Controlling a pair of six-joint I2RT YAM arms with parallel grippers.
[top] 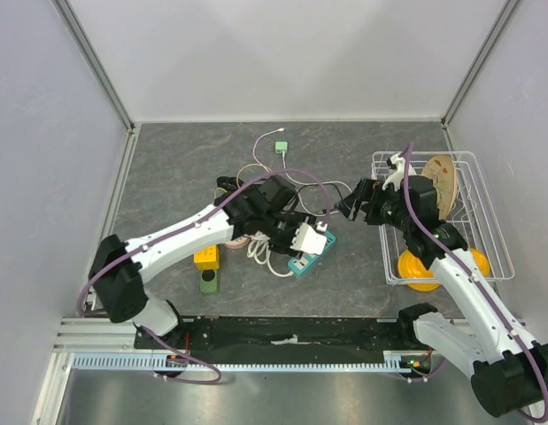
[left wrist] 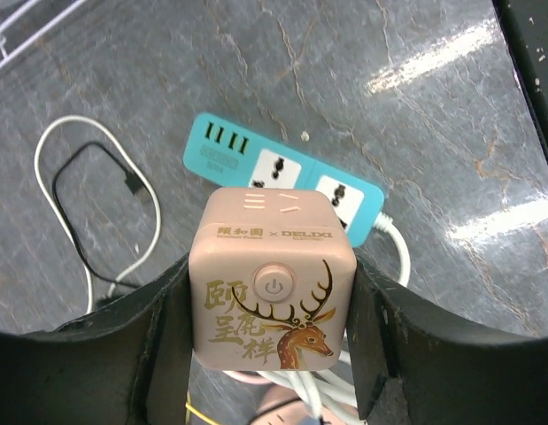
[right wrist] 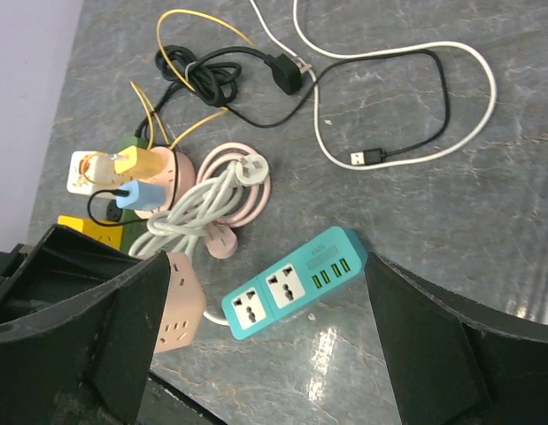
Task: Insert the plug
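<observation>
My left gripper (top: 291, 230) holds a pink cube plug (left wrist: 272, 283) between its fingers, above and beside the teal power strip (top: 320, 246), whose two white sockets show. In the left wrist view the strip (left wrist: 216, 146) lies just beyond the cube, which hides part of it. My right gripper (top: 362, 197) stands open to the right, near the rack, with nothing between its fingers; in the right wrist view the strip (right wrist: 327, 258) lies between its fingertips, below them.
A tangle of cables (right wrist: 194, 208), adapters and a yellow block (top: 205, 259) lies at the left. A wire dish rack (top: 500, 271) with plates and yellow bowls stands at the right. The table in front of the strip is clear.
</observation>
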